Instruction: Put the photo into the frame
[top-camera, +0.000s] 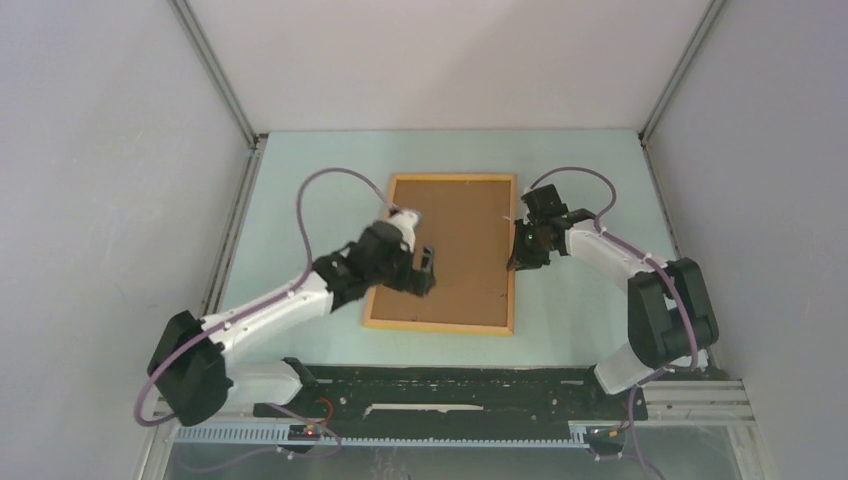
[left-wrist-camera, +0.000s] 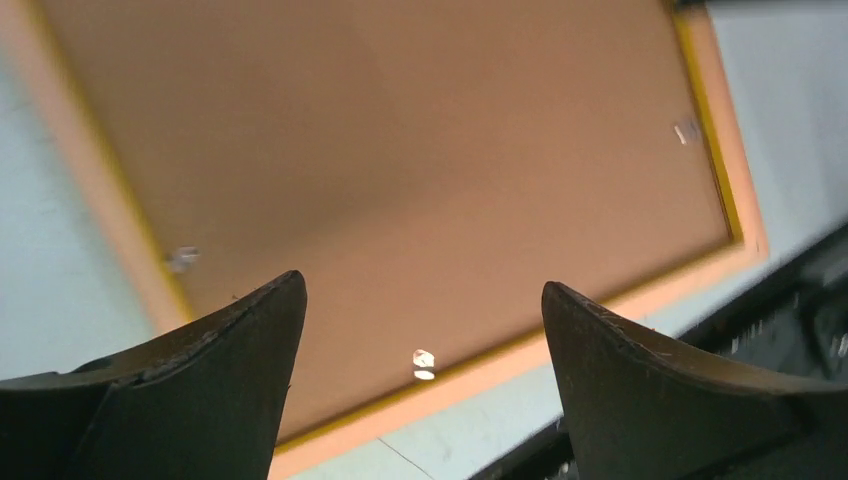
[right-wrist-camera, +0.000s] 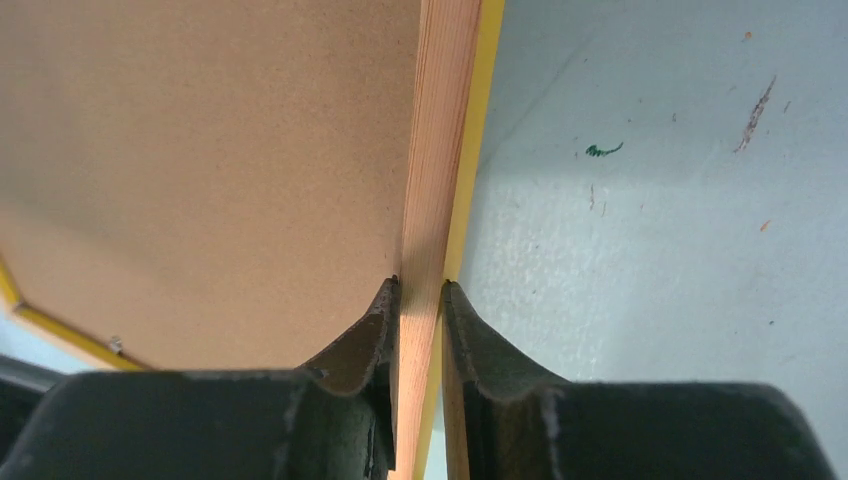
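Observation:
A wooden frame (top-camera: 440, 327) lies on the table, a plain brown panel (top-camera: 460, 250) filling it. Small metal tabs (left-wrist-camera: 424, 365) show along its inner edge in the left wrist view. No photo can be made out. Above the panel's lower left part, my left gripper (top-camera: 426, 272) stands wide open with nothing between its fingers. At the frame's right side, my right gripper has its fingertips on either side of the wooden rim (right-wrist-camera: 430, 190); whether they press on it cannot be told.
Pale table surface (top-camera: 590, 310) is clear to the right of the frame and along its left. A dark strip (top-camera: 450, 385) runs past the table's front edge. White walls (top-camera: 440, 60) stand at the back and sides.

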